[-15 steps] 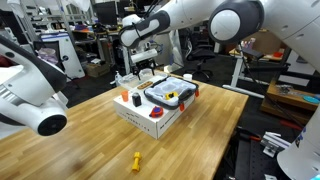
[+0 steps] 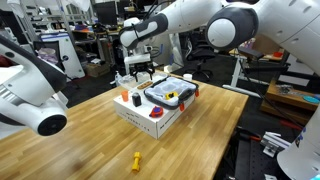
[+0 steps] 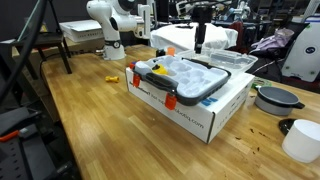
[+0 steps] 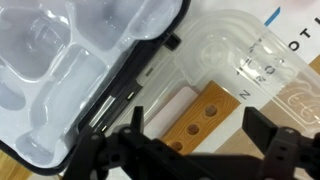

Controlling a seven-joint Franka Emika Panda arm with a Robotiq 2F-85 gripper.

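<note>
My gripper is open with nothing between its fingers. In the wrist view it hangs over a clear plastic container (image 4: 220, 45), in which an orange-brown block with round holes (image 4: 201, 117) and a pale pink piece (image 4: 172, 112) show. A grey compartment tray with a black rim (image 4: 65, 75) lies beside that container. From the first exterior view, the gripper (image 2: 140, 72) stands above the back of a white box (image 2: 150, 121), with the tray (image 2: 183, 91) on top of the box. Exactly how high the fingers hang is hard to tell.
A small yellow object (image 2: 136, 161) lies alone on the wooden table. On the box are a red and blue item (image 2: 156, 112) and a dark item (image 2: 137, 100). A grey pot (image 3: 278, 100) and a white cup (image 3: 301, 141) stand beside the box. The table's front is largely clear.
</note>
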